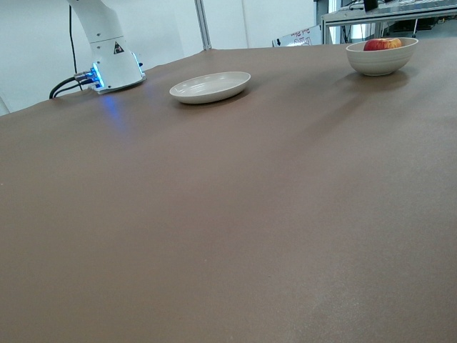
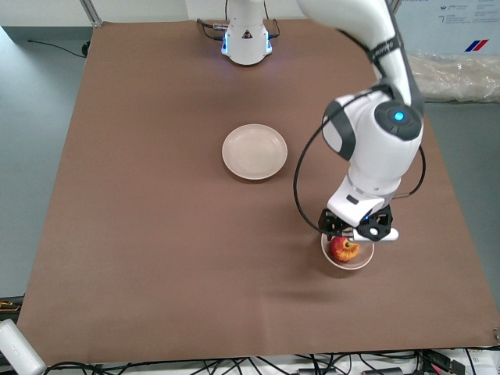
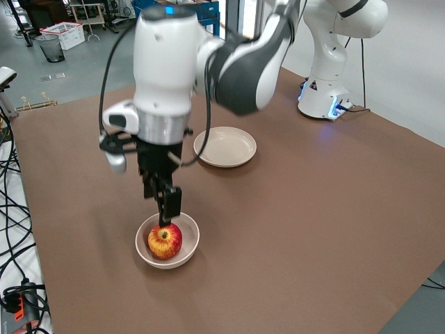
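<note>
A red-yellow apple (image 2: 344, 248) (image 1: 383, 44) (image 3: 165, 242) sits in a pale bowl (image 2: 348, 264) (image 1: 381, 62) (image 3: 188, 247). My black gripper (image 3: 165, 216) points down just over the bowl and apple; in the camera left view its tips are hidden behind the wrist, and in the camera right view I cannot tell whether it is open or shut. An empty pale plate (image 2: 254, 151) (image 1: 210, 87) (image 3: 225, 146) lies farther back on the brown table (image 2: 156, 219).
My white arm base (image 2: 246, 43) (image 3: 321, 94) stands at the table's back edge. Cables and equipment line one table edge. The table's middle and left are clear.
</note>
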